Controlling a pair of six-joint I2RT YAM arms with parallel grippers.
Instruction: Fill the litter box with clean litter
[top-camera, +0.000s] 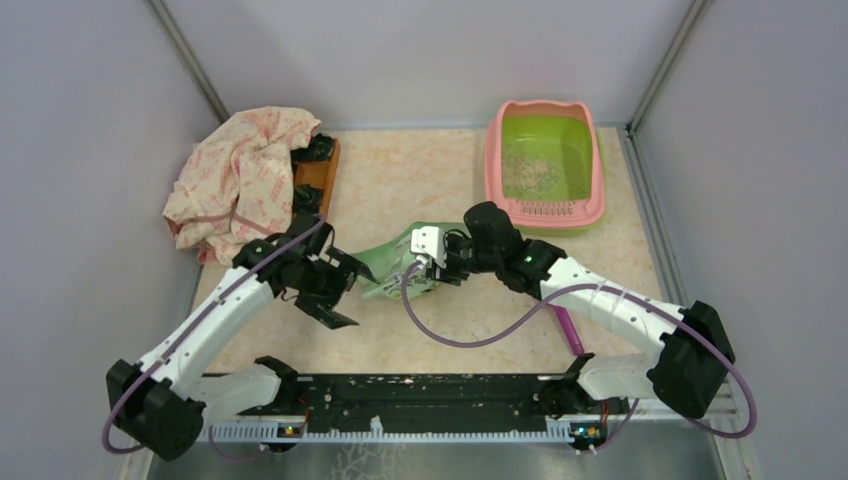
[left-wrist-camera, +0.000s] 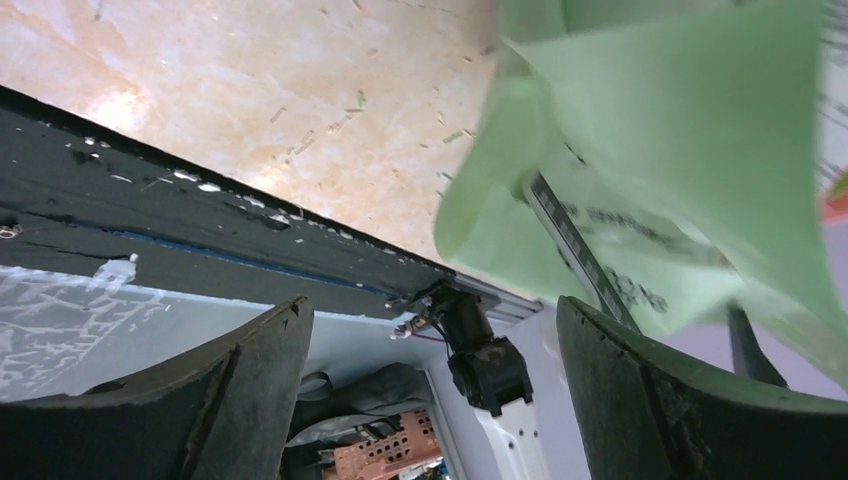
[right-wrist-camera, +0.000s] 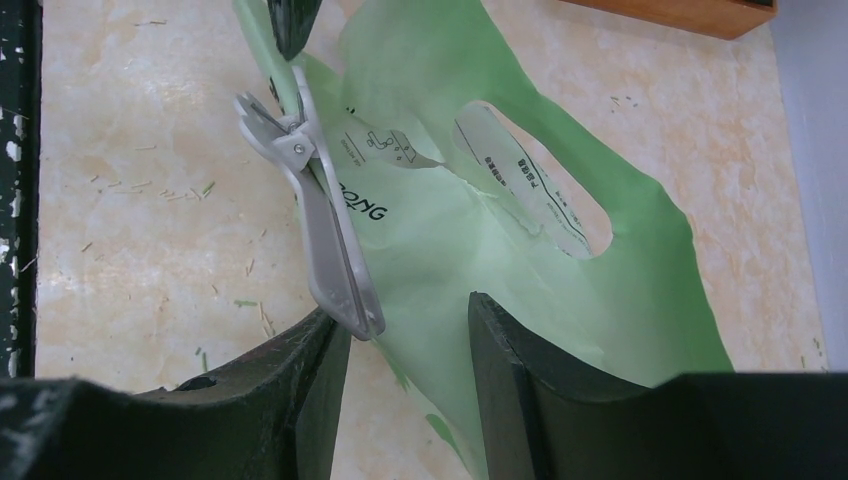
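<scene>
A green litter bag (right-wrist-camera: 560, 300) lies crumpled mid-table, printing visible through its openings. A grey plastic clip-like piece (right-wrist-camera: 335, 260) runs along the bag's left edge in the right wrist view. My right gripper is over the bag, fingers apart, the clip's near end by its left fingertip; whether it touches I cannot tell. My left gripper stands open just left of the bag, pointing at it, nothing clearly between its fingers. The litter box (top-camera: 595, 190), pink-rimmed with a green inside and a scattering of pale bits, sits at the back right.
A wooden tray (top-camera: 320, 175) with dark bundles and a patterned cloth (top-camera: 240, 170) fill the back left. A magenta rod (top-camera: 566, 330) lies beneath the right arm. Hoses drape over both arms. The back centre is clear.
</scene>
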